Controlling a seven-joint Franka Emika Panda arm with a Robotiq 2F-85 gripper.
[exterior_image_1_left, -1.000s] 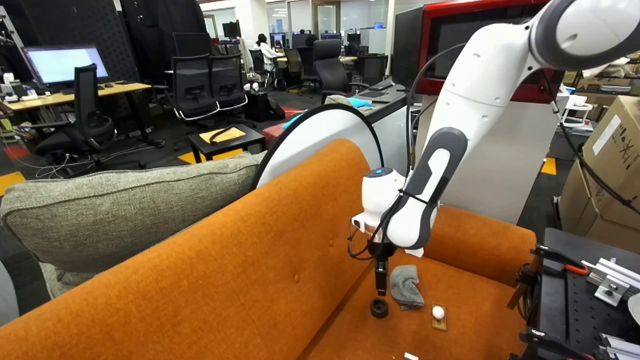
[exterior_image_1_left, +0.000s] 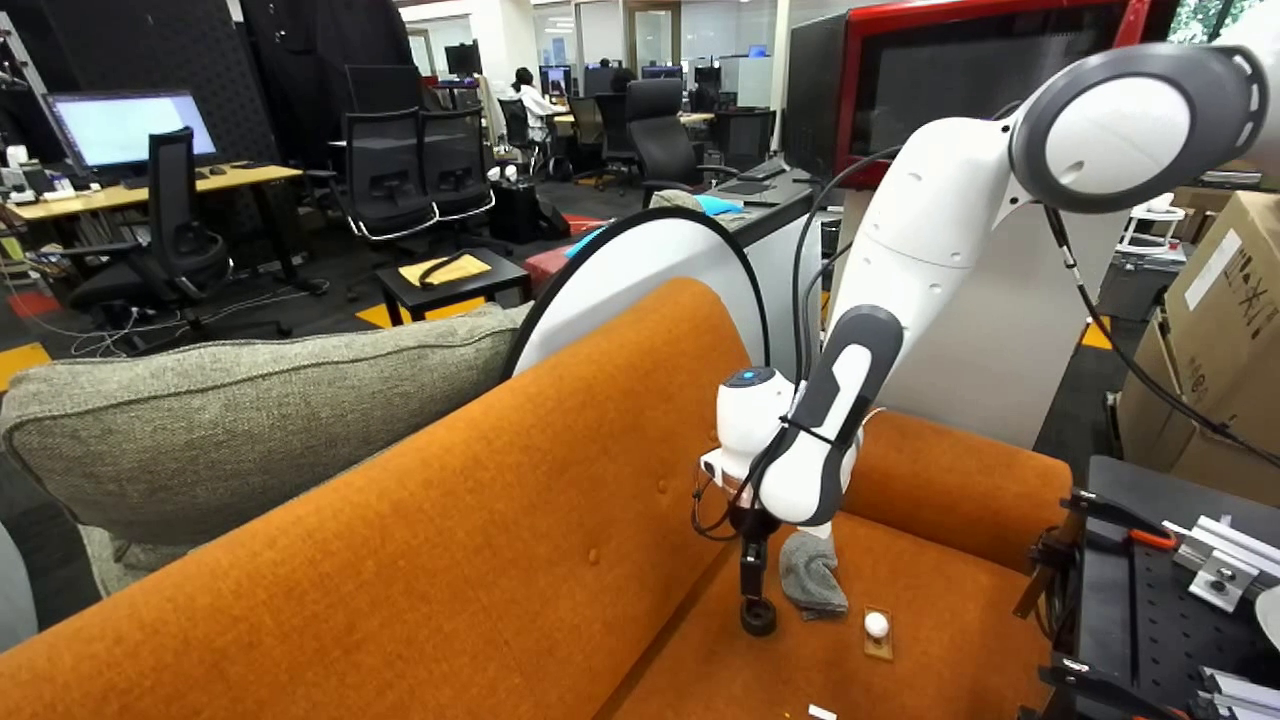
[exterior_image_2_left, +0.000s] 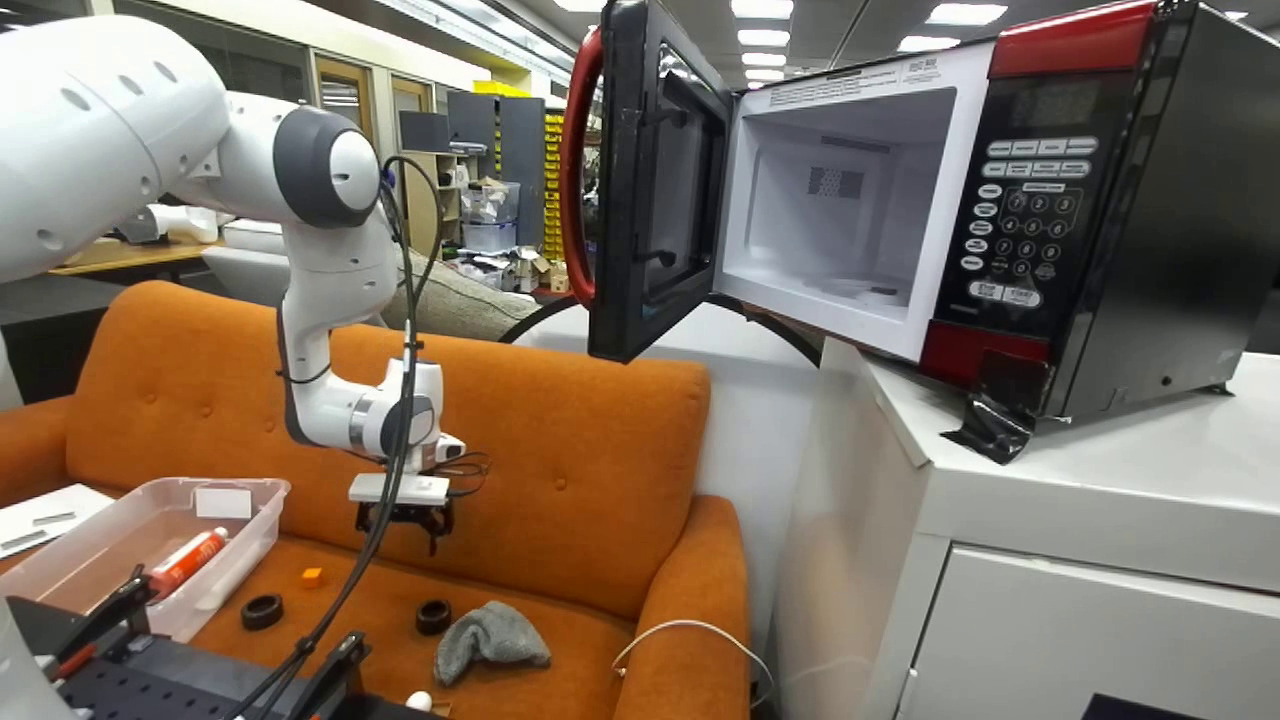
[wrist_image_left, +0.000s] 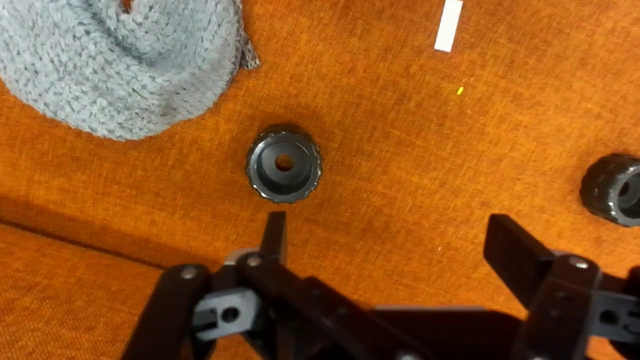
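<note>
My gripper is open over the orange sofa seat, and its fingers are wide apart with only bare fabric showing between them. A black ribbed ring (wrist_image_left: 284, 192) with a small centre hole lies on the seat, just beyond the left finger (wrist_image_left: 274, 237) in the wrist view. A second black ring (wrist_image_left: 600, 187) sits at the right edge there, outside the right finger. Beside the first ring is a crumpled grey cloth (wrist_image_left: 120, 78). From exterior view 1, the gripper's dark finger hangs close above a black ring (exterior_image_1_left: 758, 618); contact cannot be told.
A white ball (exterior_image_1_left: 877, 624) rests on a small wooden piece. In exterior view 2, a clear bin (exterior_image_2_left: 258, 540) holds an orange bottle, near a small orange block (exterior_image_2_left: 312, 577). The sofa backrest (exterior_image_2_left: 558, 426) rises behind the arm. An open microwave (exterior_image_2_left: 840, 306) stands at right.
The arm has come down and shifted slightly left in exterior view 1, bringing the gripper closer to the seat. The ring and cloth lie where they were.
</note>
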